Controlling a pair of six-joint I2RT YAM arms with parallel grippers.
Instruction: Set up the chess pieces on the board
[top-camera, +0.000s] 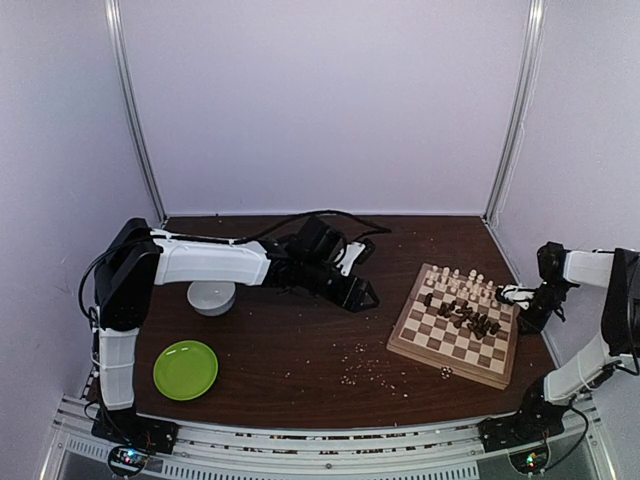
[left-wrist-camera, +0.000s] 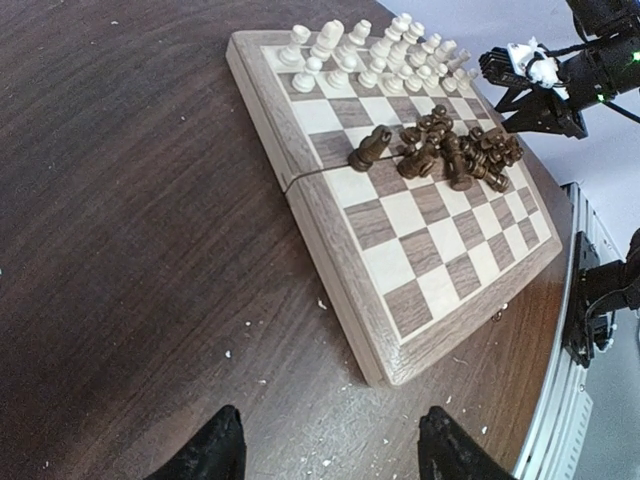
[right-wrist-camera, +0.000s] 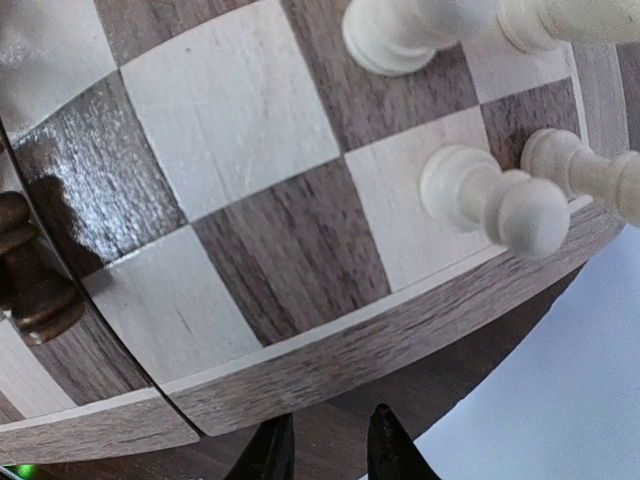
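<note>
The wooden chessboard (top-camera: 450, 360) lies tilted on the right of the table. White pieces (left-wrist-camera: 360, 60) stand in two rows along its far side. Dark pieces (left-wrist-camera: 450, 150) lie heaped near the middle, and one dark piece (left-wrist-camera: 371, 148) stands upright by the fold line. My right gripper is at the board's right edge, its fingers apart with nothing between them; a white pawn (right-wrist-camera: 500, 200) stands on the board near it. My left gripper hovers over bare table left of the board, open and empty.
A green plate (top-camera: 185, 370) and a white bowl (top-camera: 211, 297) sit at the left. Small light bits (top-camera: 362, 370) are scattered on the table left of the board. The right wall stands close behind the right arm.
</note>
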